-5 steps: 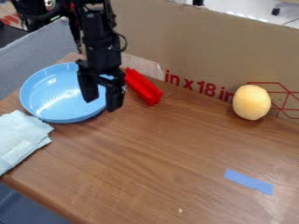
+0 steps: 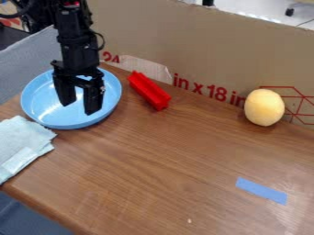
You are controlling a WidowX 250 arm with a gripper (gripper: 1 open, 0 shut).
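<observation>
My black gripper [image 2: 76, 90] hangs over the blue plate [image 2: 50, 107] at the left of the table, its fingers apart, with nothing seen between them. A red elongated object [image 2: 149, 90] lies just right of the plate. A pale yellow rounded object [image 2: 263, 107] stands at the back right, by the cardboard.
A folded light cloth [image 2: 17, 147] lies at the front left, below the plate. A blue tape strip [image 2: 262, 192] is on the right of the wooden table [image 2: 160, 174]. The cardboard wall [image 2: 208, 50] bounds the back. The middle and front of the table are otherwise clear.
My gripper has moved left from the plate's right edge to over the plate. The other objects look unmoved.
</observation>
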